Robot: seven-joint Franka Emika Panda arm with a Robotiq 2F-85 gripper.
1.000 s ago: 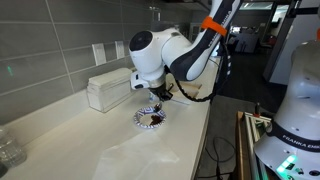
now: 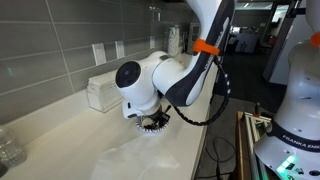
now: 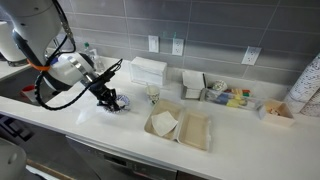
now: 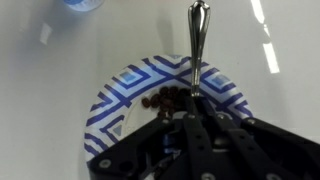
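Observation:
A silver spoon (image 4: 198, 48) extends up from between the fingers of my gripper in the wrist view. The gripper is shut on it, over a plate with a blue and white zigzag rim (image 4: 112, 95). Small dark brown beans (image 4: 163, 98) lie in the plate's middle, partly covered by the gripper. In exterior view 1 the arm hides much of the plate (image 2: 153, 129). Whether the spoon's lower end touches the beans cannot be made out.
In exterior view 2, a pale mug (image 3: 153, 92) and an open cardboard box (image 3: 195, 130) stand to the right of the plate. A white box (image 3: 149, 71) is behind, near the wall. Part of a blue round object (image 4: 83, 4) shows at the wrist view's top edge.
In exterior view 1 my arm has swung leftward and come lower over the plate, which was in fuller view before. The plate looks to be in the same place.

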